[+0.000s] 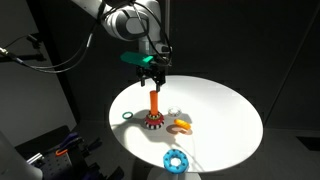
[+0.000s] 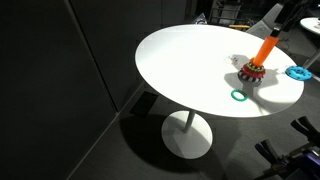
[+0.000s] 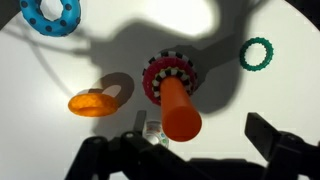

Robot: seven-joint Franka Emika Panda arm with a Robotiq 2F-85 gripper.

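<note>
An orange post [image 1: 154,103] stands upright on the table, with red and black-and-white patterned rings [image 1: 155,121] around its base. The orange ring [image 1: 181,124] is tipped up on its edge beside the post, apart from it; the wrist view shows this orange ring [image 3: 93,104] left of the post [image 3: 180,112]. Just above the post's top is my gripper [image 1: 152,82], open with nothing between its fingers. In the wrist view its dark fingers [image 3: 127,155] are spread wide on either side of the post's top.
A blue spotted ring [image 1: 176,161] lies near the table's front edge, and a small green ring [image 1: 127,115] lies left of the post. A small clear object [image 3: 155,132] sits near the post. The right side of the white table [image 1: 225,115] is bare.
</note>
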